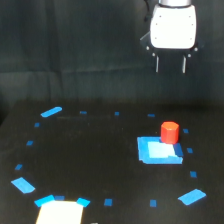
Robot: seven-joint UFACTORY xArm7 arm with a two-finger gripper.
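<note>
High at the upper right hangs my gripper (170, 64), its two thin dark fingers spread apart with only dark backdrop between them. A red, roughly cylindrical block (169, 133) stands below it on the dark surface, at the back right part of a blue-edged white patch (147, 154). A clear gap separates the fingertips from the block. At the bottom left, a pale cream object (60, 213) is partly cut off by the frame's edge.
Blue tape strips (51, 112) and several small blue squares mark the dark tabletop (100, 155). The middle and left of the table are otherwise clear. A dark curtain (70, 60) hangs behind.
</note>
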